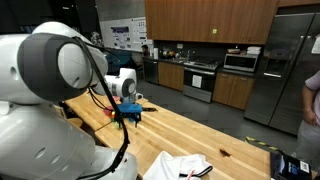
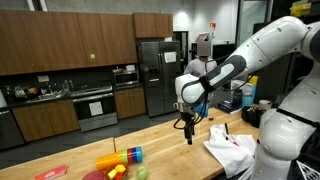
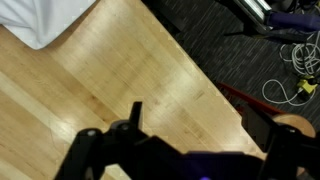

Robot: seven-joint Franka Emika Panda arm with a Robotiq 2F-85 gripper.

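Observation:
My gripper stands open, with its two dark fingers wide apart at the bottom of the wrist view and only table between them. In exterior view 2, the gripper (image 2: 188, 133) hangs above the wooden table (image 2: 165, 140), clear of everything. A white cloth (image 2: 232, 148) lies crumpled on the table, to the right of the gripper in that view. In the wrist view a corner of the cloth (image 3: 45, 18) shows at the top left.
An orange-and-blue object (image 2: 120, 157) stands at the table's left in exterior view 2, with smaller red, yellow and green items around it. A small dark red item (image 1: 224, 153) lies past the cloth. Between them the wood is bare. A person (image 1: 311, 105) stands at the right edge.

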